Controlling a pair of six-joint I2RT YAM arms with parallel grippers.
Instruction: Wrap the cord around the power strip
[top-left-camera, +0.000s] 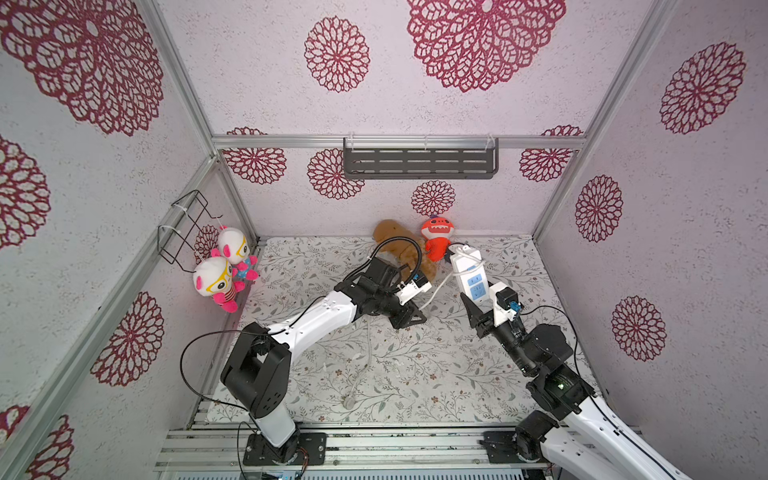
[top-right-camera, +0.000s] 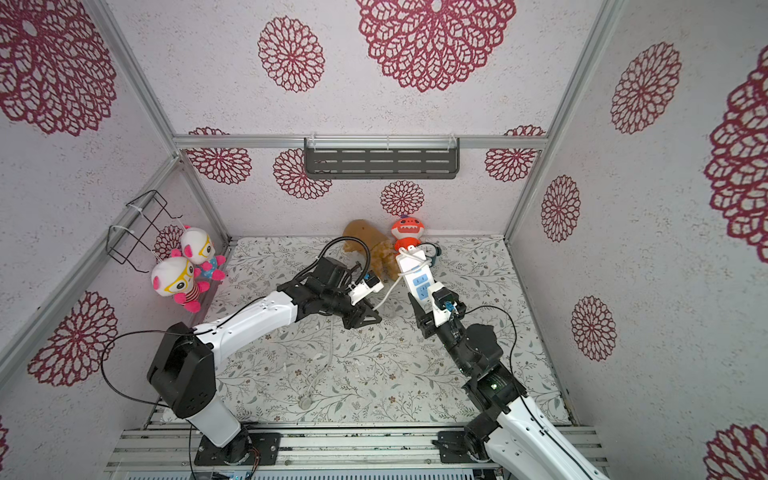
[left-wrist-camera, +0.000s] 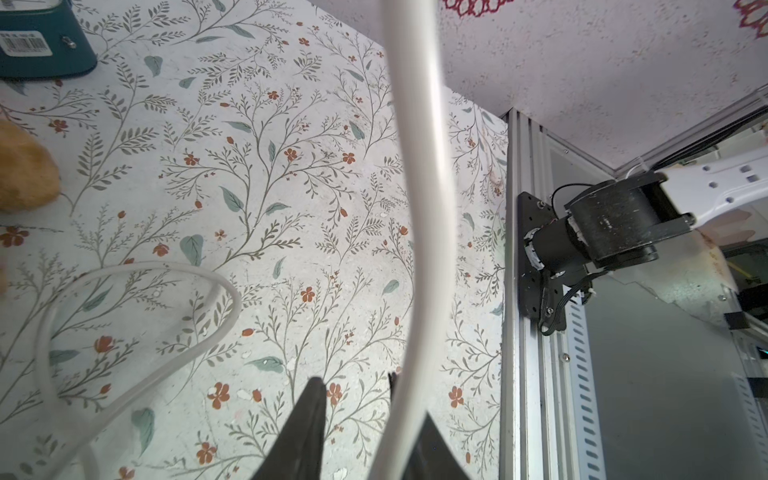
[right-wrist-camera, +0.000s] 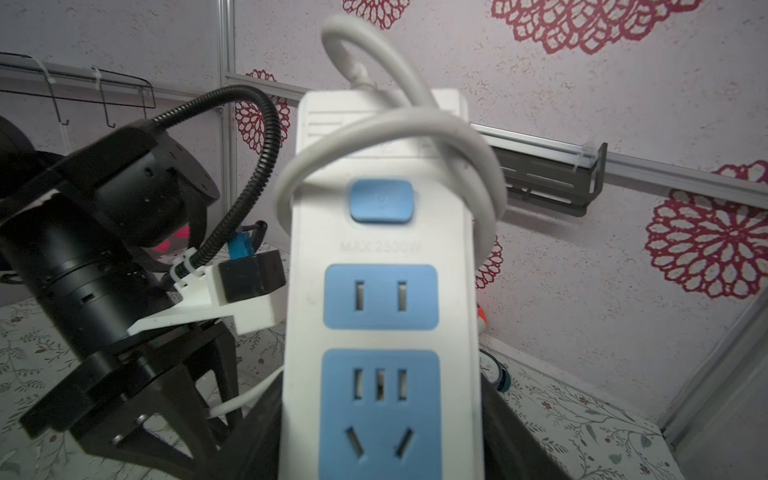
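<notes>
My right gripper (top-left-camera: 480, 313) is shut on the white power strip (right-wrist-camera: 380, 240), holding it raised with blue sockets facing the right wrist camera. A loop of cord (right-wrist-camera: 416, 120) crosses the strip's upper end. My left gripper (top-left-camera: 408, 316) is to the strip's left, apart from it, part open; the cord (left-wrist-camera: 424, 240) runs past its fingers, blurred, up toward the strip, and I cannot tell whether it is gripped. More cord (left-wrist-camera: 224, 320) lies looped on the floral table.
A brown plush (top-right-camera: 360, 232), an orange plush (top-right-camera: 406, 228) and a dark teal object (left-wrist-camera: 44, 44) sit at the back. Two plush toys (top-left-camera: 216, 276) hang in a left rack. The front middle of the table (top-left-camera: 432, 376) is mostly clear.
</notes>
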